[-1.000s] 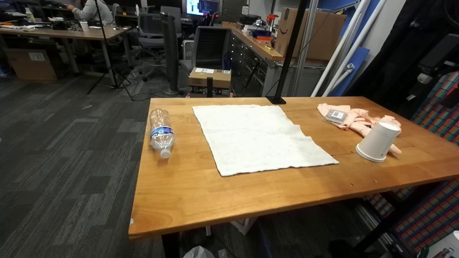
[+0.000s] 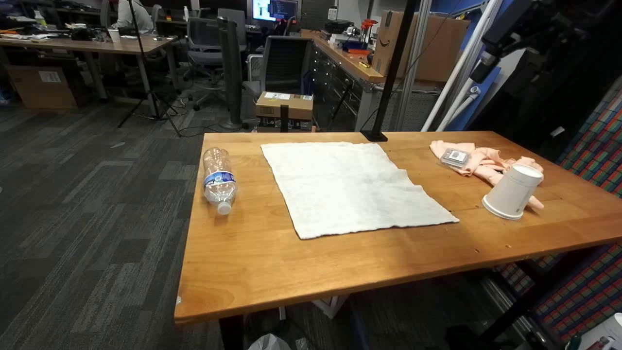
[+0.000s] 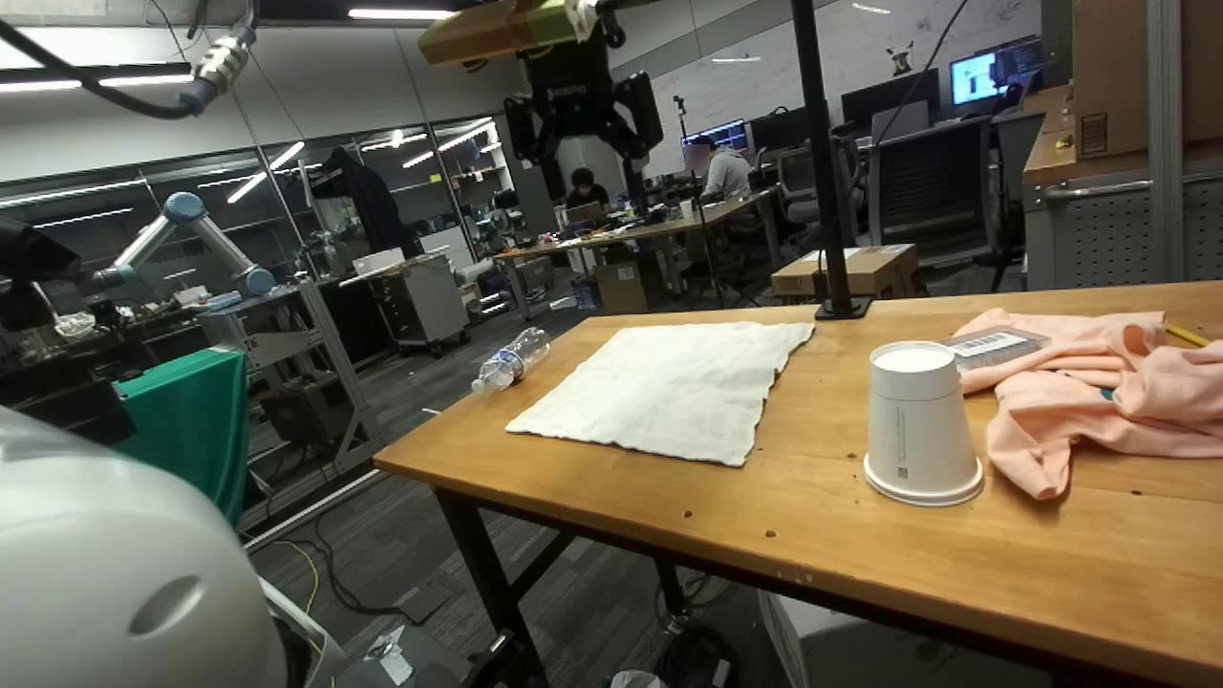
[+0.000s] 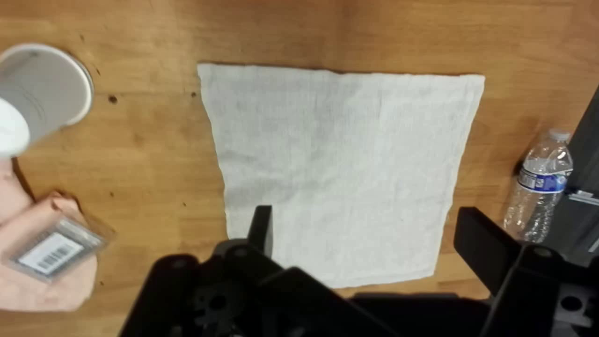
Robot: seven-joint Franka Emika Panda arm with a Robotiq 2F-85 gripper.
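A white cloth [image 2: 350, 186] lies spread flat on the wooden table, filling the middle of the wrist view. Above the table hangs my gripper [image 3: 593, 189], its fingers wide apart and nothing between them. In the wrist view the gripper shows one finger over the cloth and the other past its edge, toward the bottle side. A clear plastic bottle [image 2: 219, 181] with a blue label lies on its side near the table's end. At the opposite side a white paper cup [image 3: 920, 424] stands upside down.
Beside the cup is a crumpled peach cloth [image 3: 1078, 390] with a small clear packet [image 4: 52, 252] bearing a barcode label on it. A black post [image 3: 827, 172] rises at the table's far edge. Bare wood [image 2: 262, 268] lies in front of the white cloth.
In exterior view 1, the dark arm part at the right has moved up and to the left. The objects on the table have not moved.
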